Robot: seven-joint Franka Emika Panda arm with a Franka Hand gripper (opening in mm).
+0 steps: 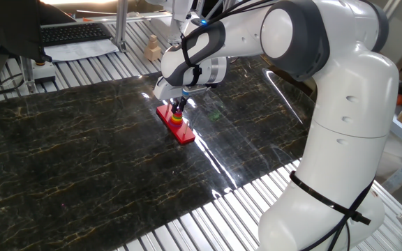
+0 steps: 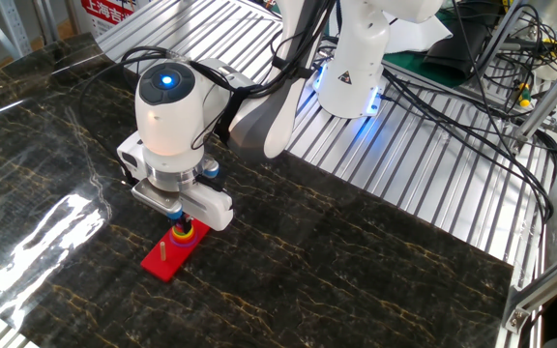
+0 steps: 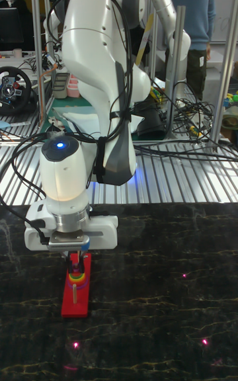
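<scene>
A red board [image 1: 185, 137] with upright pegs lies flat on the dark marbled table. Around its middle peg sits a stack of coloured rings [image 1: 176, 120], yellow and red among them; a purple one shows lowest in exterior view 2. One bare wooden peg [image 2: 162, 252] rises near the board's end there. Pointing straight down, my gripper [image 1: 178, 111] has its dark fingertips right at the top of the stack. Whether the fingers pinch the top ring or just stand around it is too small to make out.
Wide bare stretches of the marbled tabletop [image 1: 68, 160] surround the board. Beyond its edge, on the slatted metal surface, stand a small wooden block figure [image 1: 152, 49] and a black keyboard [image 1: 74, 33].
</scene>
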